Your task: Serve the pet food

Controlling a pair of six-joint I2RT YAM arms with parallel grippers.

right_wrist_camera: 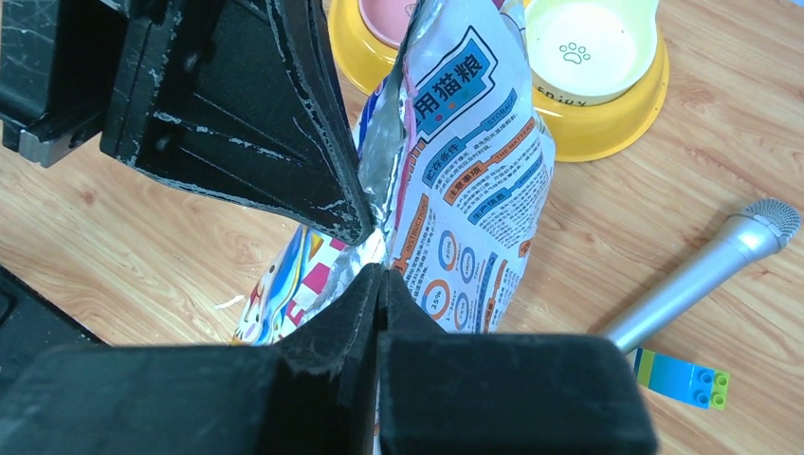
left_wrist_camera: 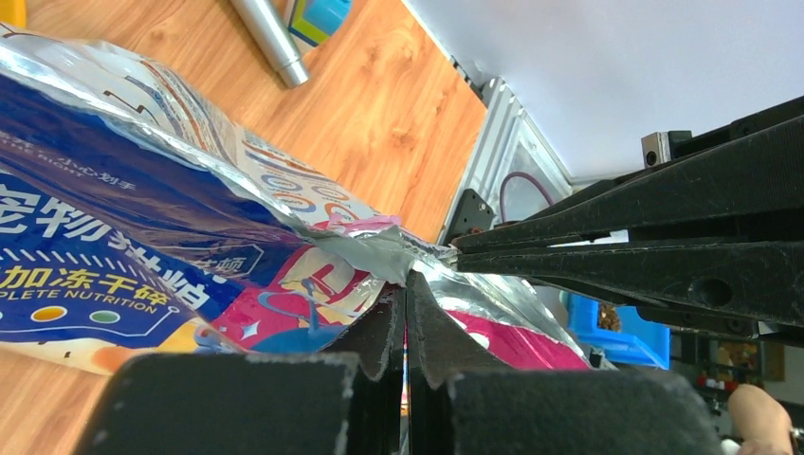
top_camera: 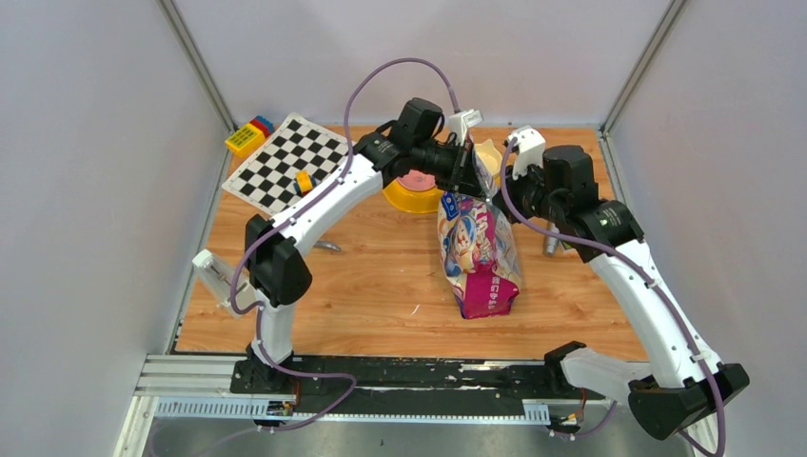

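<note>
The pet food bag (top_camera: 479,262) stands on the table, its crumpled silver top between my two grippers. My left gripper is shut at that top edge, the foil pinched at its tips. My right gripper is shut on the same top edge, close beside the left one, as both wrist views show. Behind the bag, a yellow feeder (right_wrist_camera: 607,133) holds a white bowl (right_wrist_camera: 583,52) with a paw print and a pink bowl (top_camera: 417,180), partly hidden by the bag and arm.
A silver microphone (right_wrist_camera: 692,280) and toy bricks (right_wrist_camera: 683,379) lie right of the bag. A checkerboard (top_camera: 271,167) and more bricks (top_camera: 245,140) are at the back left. The front middle of the table is clear.
</note>
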